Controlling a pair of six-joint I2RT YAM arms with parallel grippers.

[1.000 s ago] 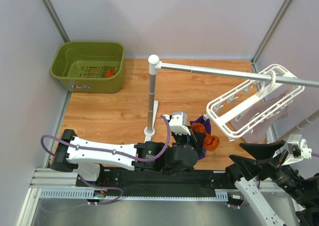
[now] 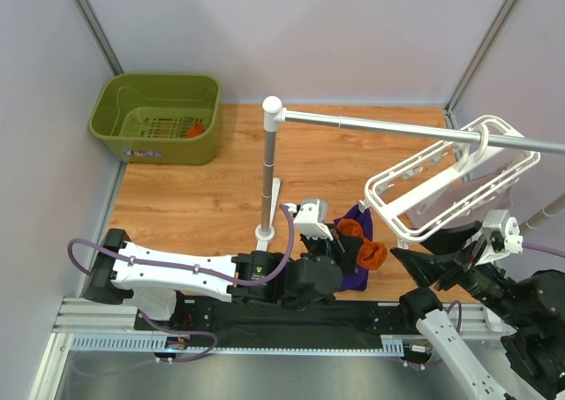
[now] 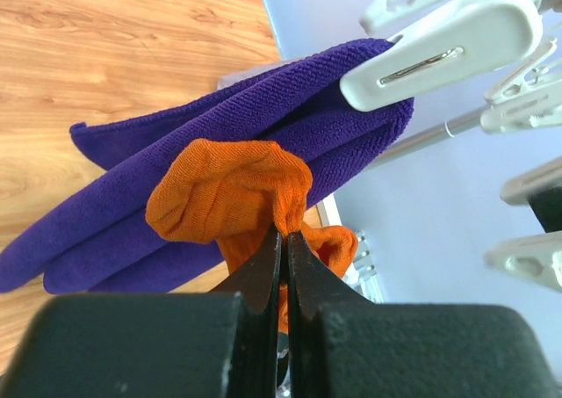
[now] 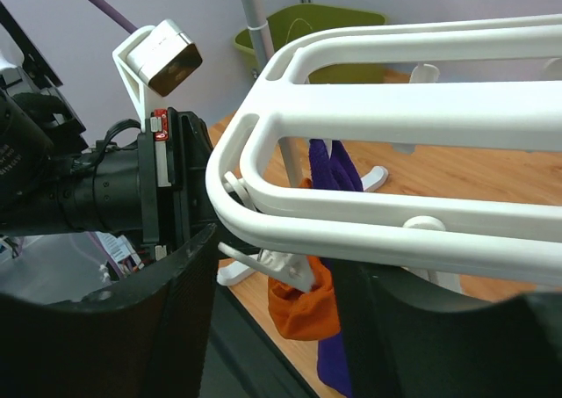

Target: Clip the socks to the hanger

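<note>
An orange sock (image 3: 237,187) is pinched in my left gripper, which is shut on its gathered cloth. Behind it a purple cloth (image 3: 290,90) hangs folded from a white clip (image 3: 448,51) of the hanger. The white hanger (image 2: 433,192) hangs from a metal bar on the right. At the hanger's near corner, my right gripper (image 2: 410,247) is partly open. The right wrist view has a white clip (image 4: 285,268) between its fingers, with the orange sock just beyond; whether the fingers touch the clip cannot be told.
A green basket (image 2: 159,155) with a bit of orange inside stands back left. Pink cloth (image 2: 459,197) hangs beneath the hanger. The stand's upright pole (image 2: 268,175) rises near the left gripper. The wooden table (image 2: 203,201) is bare at its middle left.
My right gripper has moved left and slightly up in the top view, to the hanger's near corner. The left arm and orange sock have hardly moved.
</note>
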